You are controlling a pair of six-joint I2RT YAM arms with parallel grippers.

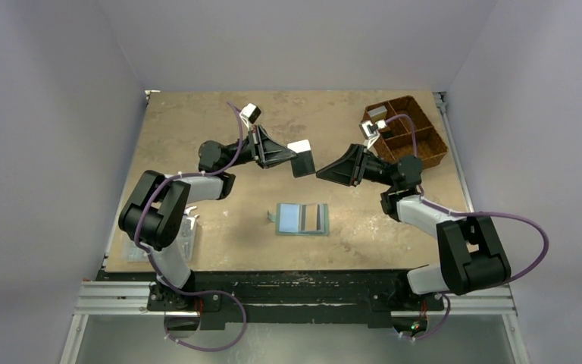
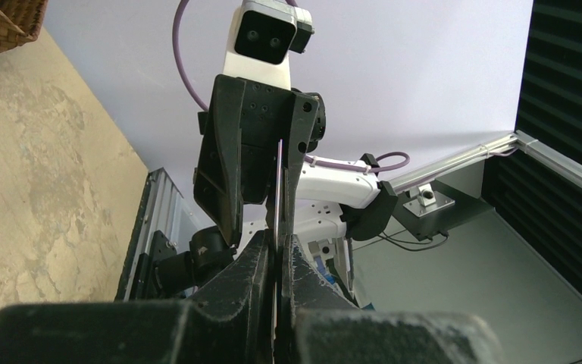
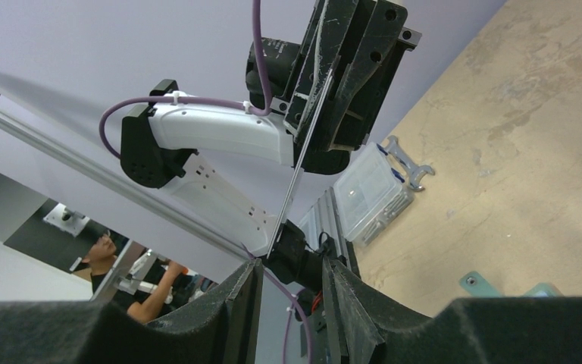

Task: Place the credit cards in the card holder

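A dark card (image 1: 302, 163), its upper part white in the top view, is held upright above the table. My left gripper (image 1: 295, 155) is shut on its left edge. Edge-on, the card (image 3: 307, 140) is a thin line in the right wrist view, its lower end close to one of my right fingers (image 3: 246, 303). My right gripper (image 1: 319, 175) stands open by the card's lower right corner; whether it touches the card I cannot tell. On the table below lies the opened teal card holder (image 1: 301, 233), with a pale blue panel on its left and dark and tan slots on its right.
A divided wicker basket (image 1: 432, 142) sits at the back right. At the front left is a clear plastic box (image 1: 186, 236), with a wrench (image 3: 409, 163) beside it. The tabletop (image 1: 235, 227) around the holder is mostly bare.
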